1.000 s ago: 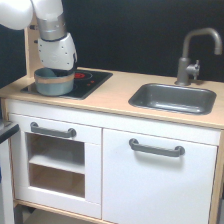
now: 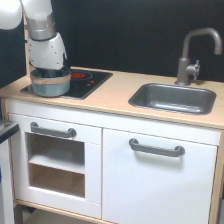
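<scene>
A teal-grey pot (image 2: 50, 85) sits on the black stovetop (image 2: 88, 82) at the left of the toy kitchen counter. The white arm comes down from the top left, and its gripper (image 2: 48, 70) is low over the pot, reaching to or into its rim. The fingertips are mostly hidden, so I cannot tell whether they are open or shut.
The steel sink (image 2: 172, 97) with a grey faucet (image 2: 188, 62) is at the right. The wooden counter (image 2: 122, 88) between stove and sink is clear. White cabinets with grey handles (image 2: 156, 149) are below; one has an open shelf.
The arm and gripper have shifted slightly over the pot at the stove's left; the pot looks nearly unmoved.
</scene>
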